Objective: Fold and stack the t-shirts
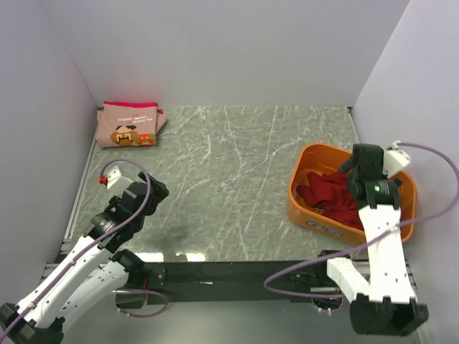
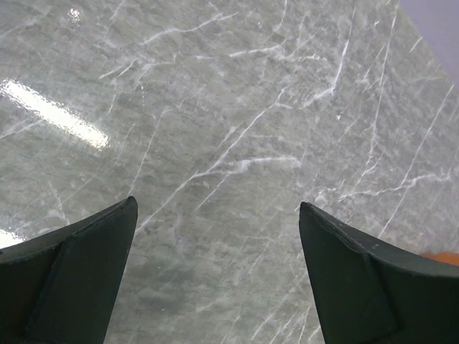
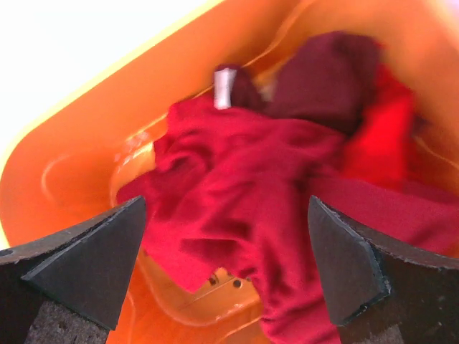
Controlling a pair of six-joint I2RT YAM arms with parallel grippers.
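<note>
Red and dark maroon shirts (image 3: 237,172) lie crumpled inside the orange bin (image 1: 297,208) at the right of the table. My right gripper (image 1: 346,170) is over the bin; in its wrist view the fingers (image 3: 86,276) stand wide apart, with red cloth visible below and between them but not gripped. At the back left corner lies a folded stack of shirts (image 1: 128,127), a pinkish-brown printed one on top and bright pink showing behind. My left gripper (image 1: 161,185) hovers above the left part of the table, open, with only bare tabletop between its fingers.
The middle of the grey marbled table (image 1: 222,172) is clear. Walls rise at the left, back and right, the right one close to the bin. A purple cable (image 1: 315,261) loops from the right arm across the front edge.
</note>
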